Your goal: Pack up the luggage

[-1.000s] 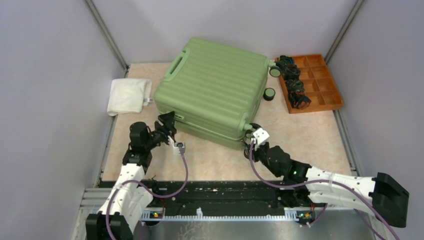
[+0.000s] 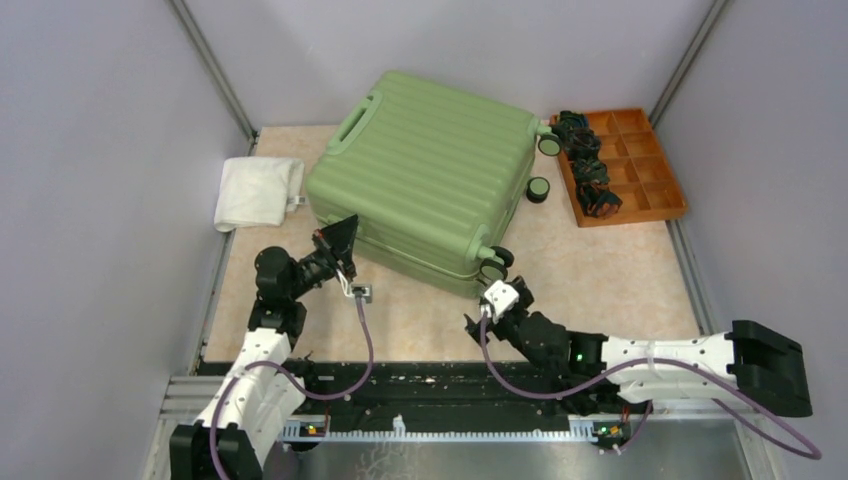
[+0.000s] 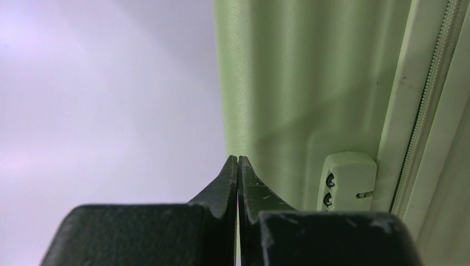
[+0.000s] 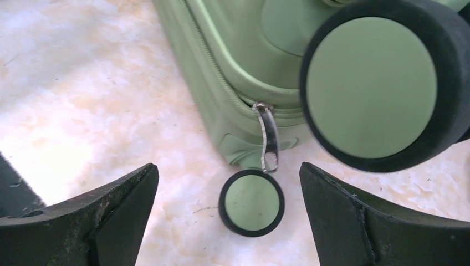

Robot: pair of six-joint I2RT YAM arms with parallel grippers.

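Note:
A closed green hard-shell suitcase [image 2: 425,170] lies on its side on the table. My left gripper [image 2: 342,230] is at its near-left side; in the left wrist view its fingertips [image 3: 233,166] are shut, with nothing seen between them, beside a zip lock block [image 3: 350,183]. At the near-right corner my right gripper [image 2: 490,318] stands open. In the right wrist view it faces a large wheel [image 4: 371,88], a lower wheel [image 4: 250,204] and a zip puller [image 4: 269,138] hanging at the corner, with nothing between the fingers.
A folded white towel [image 2: 255,190] lies left of the suitcase. A wooden compartment tray [image 2: 645,180] with dark rolled items in its left column stands at the back right. Bare table shows along the front and at the right.
My right gripper has shifted left and a little to the front, away from the wheel corner, now showing open. My left gripper has moved slightly up along the suitcase. The suitcase is nearly unmoved.

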